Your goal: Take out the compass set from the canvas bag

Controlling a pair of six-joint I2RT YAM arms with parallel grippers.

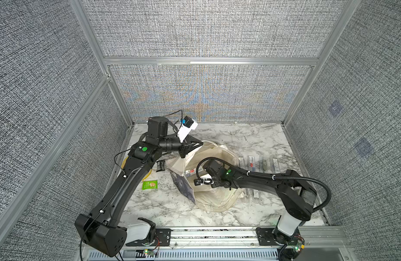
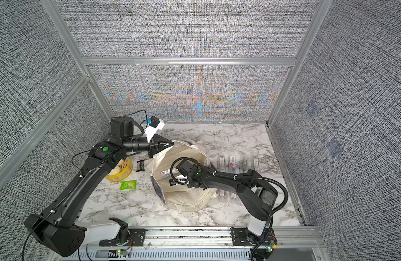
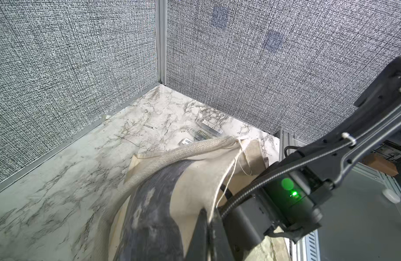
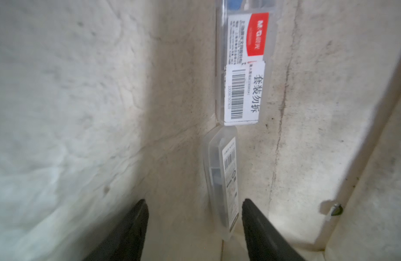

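The canvas bag (image 1: 213,200) lies open mid-table. My left gripper is shut on its upper edge, the thin fabric rim between the fingers. My right gripper reaches down inside the bag, open, its fingers either side of the lower of two clear plastic cases. The lower case (image 4: 222,178) has a barcode label and is narrow; the upper case (image 4: 243,91) carries a red M&G label and a barcode sticker. I cannot tell from here which is the compass set.
Several clear cases (image 2: 232,161) lie right of the bag. At left are a yellow container (image 2: 120,176), a black packet (image 2: 140,165) and a green packet (image 2: 128,184). The back of the table is clear.
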